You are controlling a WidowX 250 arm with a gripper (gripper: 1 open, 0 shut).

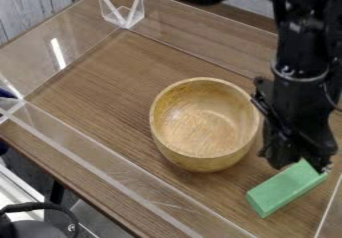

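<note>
My gripper (pixel 283 154) is at the right, a dark body hanging beside a round wooden bowl (pixel 201 112), its lower end just over the upper end of a green rectangular block (pixel 278 190). Whether the fingers touch the block is unclear, and their opening is hard to make out. The bowl appears empty.
The wooden table (pixel 114 102) is mostly clear left of the bowl. A small clear plastic piece (pixel 120 12) sits at the back left. Black cables (pixel 24 220) lie at the lower left, off the table's edge.
</note>
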